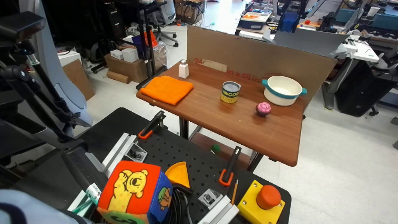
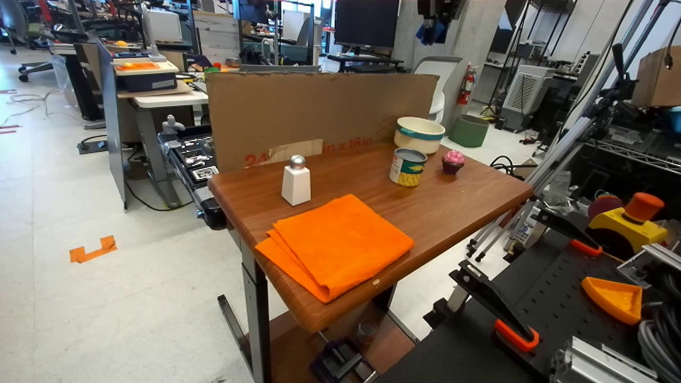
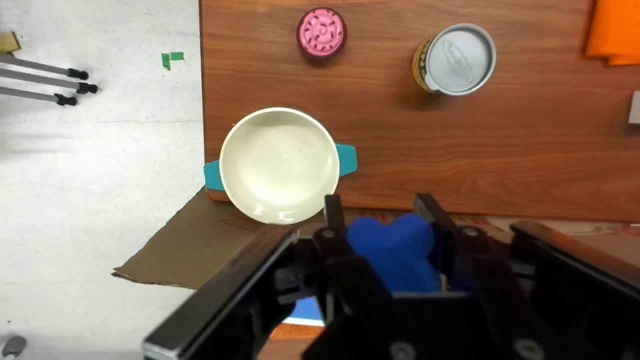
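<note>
A blue lobed object point(image 3: 393, 249) sits between the fingertips of my gripper, which is shut on it, high above the table's back edge. In exterior view 1 the same blue object point(image 1: 289, 22) shows at the top, beyond the cardboard, and only the lower end of my gripper is in the picture. The cream pot point(image 3: 279, 165) with teal handles stands on the table at the back corner; its inside looks empty. A pink-topped cupcake point(image 1: 263, 108) rests in front of the pot. Left of them stands a corn can point(image 1: 230, 91).
An orange cloth point(image 2: 341, 246) lies folded at the table's other end, beside a white shaker point(image 2: 296, 182). A cardboard sheet point(image 2: 319, 111) stands upright along the back edge. The wooden table's point(image 1: 276, 138) front right area is clear.
</note>
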